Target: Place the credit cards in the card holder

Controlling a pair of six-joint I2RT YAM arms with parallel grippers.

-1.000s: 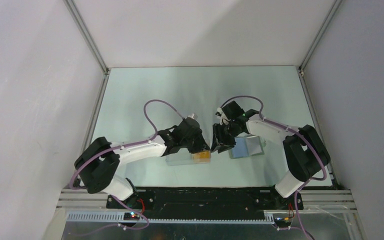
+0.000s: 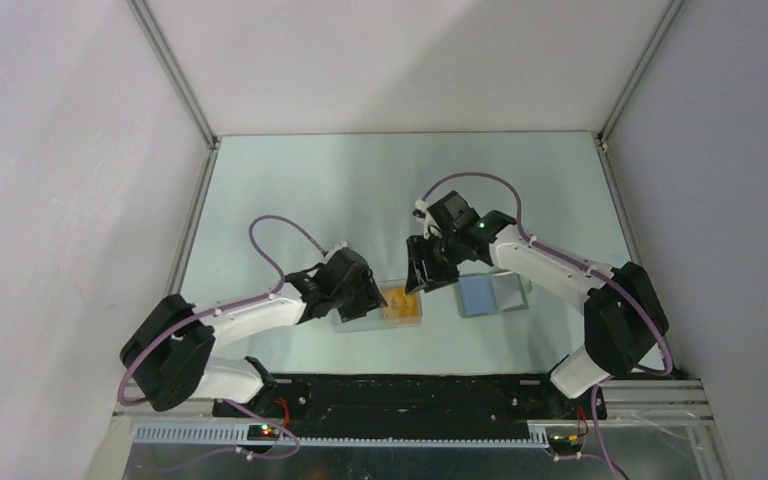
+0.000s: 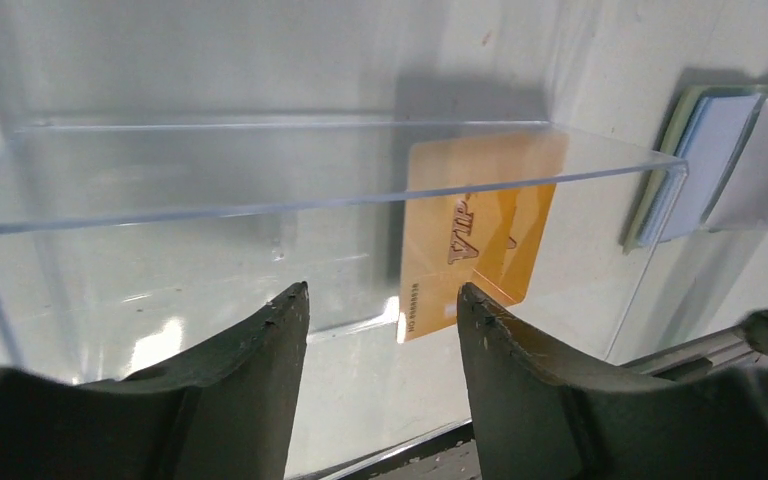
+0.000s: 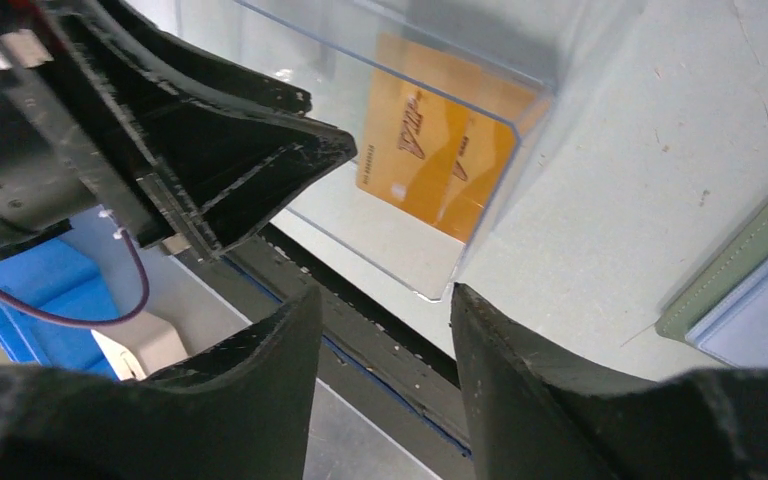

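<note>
A clear box (image 3: 190,210) lies on the table with orange cards (image 3: 430,250) inside, at its right end. They seem to overlap; how many, I cannot tell. My left gripper is open above the box, left of the cards, its fingers empty. Over the box's right end hangs my right gripper (image 2: 420,284); the right wrist view shows a gap between its fingers and nothing held. To the right lies the opened card holder, green-edged, with a blue panel (image 2: 478,296) and a pale panel (image 2: 508,291).
Both grippers are close together, and the left gripper's black fingers (image 4: 260,150) reach into the right wrist view. The box has raised clear walls (image 3: 260,208). Behind the arms the table (image 2: 380,180) is bare.
My left gripper has drawn back to the left, uncovering more of the orange cards. The right gripper has come left, over the box's right end. Box and holder have stayed put.
</note>
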